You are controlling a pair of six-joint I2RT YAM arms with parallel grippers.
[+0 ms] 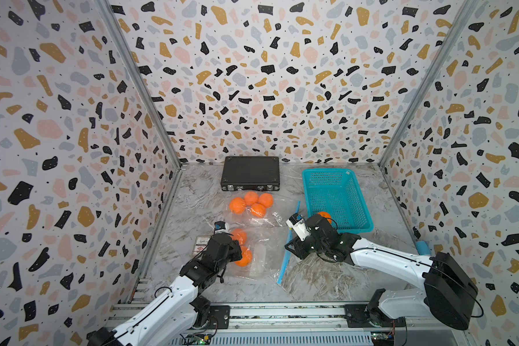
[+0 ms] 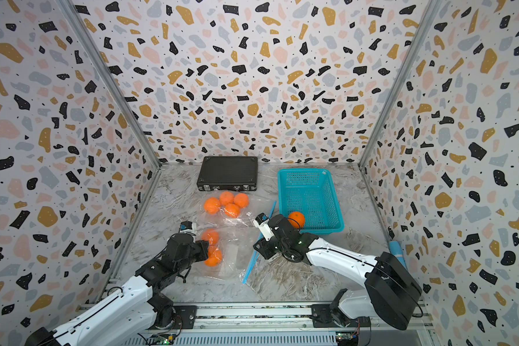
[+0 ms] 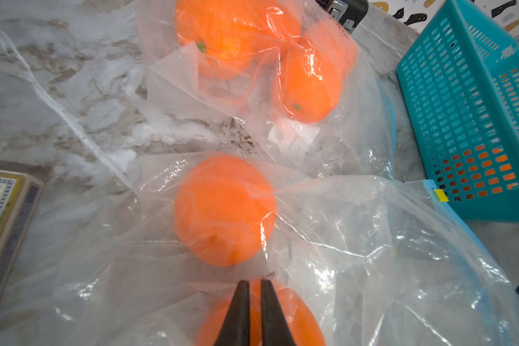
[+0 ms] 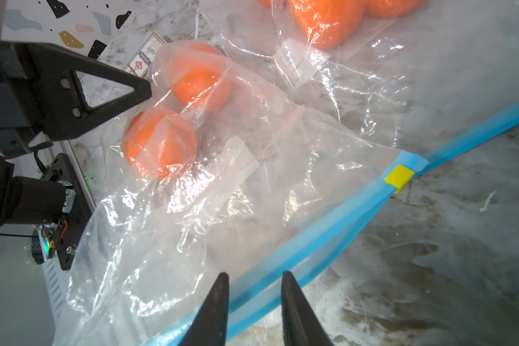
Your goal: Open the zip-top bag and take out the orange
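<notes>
Two clear zip bags lie on the table. The near bag holds two oranges, one farther back and one nearer. Its blue zip edge has a yellow tab, and its two strips stand slightly apart. My left gripper is shut over the nearer orange; no film shows clearly between its fingers. At the zip edge, my right gripper has its fingertips a little apart, with the blue strips passing at the gap. Whether it grips them is not clear. Several oranges sit in the far bag.
A blue-green basket stands at the back right with one orange in its near left corner. A black case lies at the back. A flat box lies left of the near bag. Bare table shows right of the basket.
</notes>
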